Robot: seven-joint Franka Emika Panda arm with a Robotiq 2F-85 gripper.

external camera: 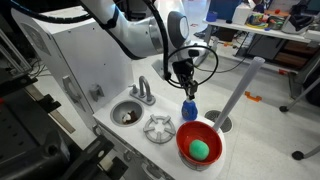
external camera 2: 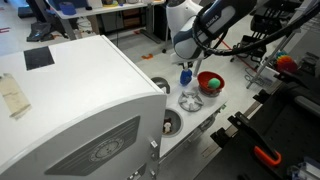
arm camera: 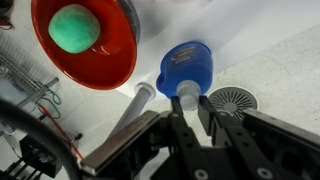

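Note:
Below the arm, my gripper is shut on the pale, rounded end (arm camera: 188,91) of a blue object (arm camera: 187,64). In exterior view 1 the blue object (external camera: 189,110) hangs or stands upright under the gripper (external camera: 189,97), just behind the red bowl. Whether its bottom touches the counter cannot be told. The red bowl (external camera: 184,152) holds a green round object (external camera: 199,150). In exterior view 2 the blue object (external camera 2: 186,77) shows beyond the burner, partly hidden.
A round burner grate (external camera: 159,128) lies left of the bowl, with a sink (external camera: 126,112) and faucet (external camera: 146,92) further left. A grey post (external camera: 235,95) rises close behind the bowl. A round drain-like fixture (arm camera: 233,101) lies beside the blue object.

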